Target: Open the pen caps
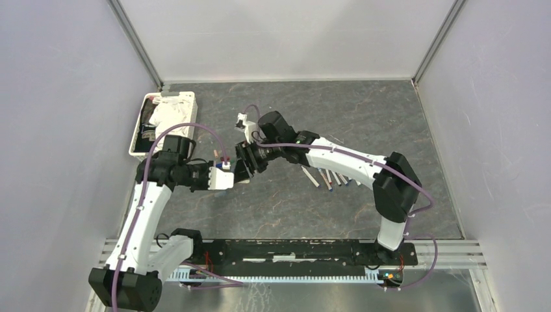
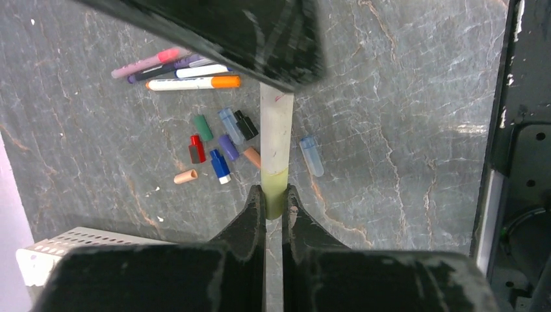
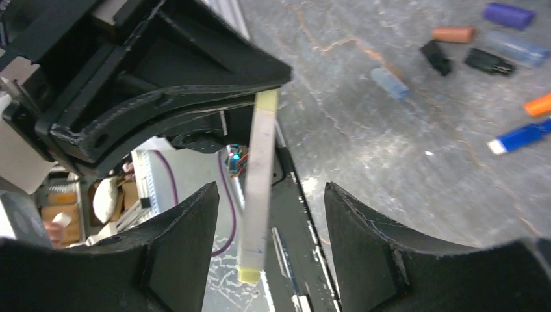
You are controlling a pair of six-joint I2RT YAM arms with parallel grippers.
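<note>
A whitish pen with pale yellow ends [image 2: 276, 133] has one end pinched in my left gripper, which is shut on it. In the right wrist view the same pen [image 3: 258, 175] sticks out from the left fingers, its free end lying between the two spread fingers of my right gripper. The right gripper is open, with a gap on both sides of the pen. Seen from the top, the grippers meet left of centre and mostly hide the pen. Loose caps, among them a blue one [image 2: 219, 166] and a clear one [image 2: 312, 156], lie on the table.
Several pens, one with an orange end [image 2: 226, 82], lie beyond the caps. Another row of pens [image 1: 312, 177] lies right of centre, partly under the right arm. A white basket [image 1: 187, 99] with cloth stands at the back left. The back right is clear.
</note>
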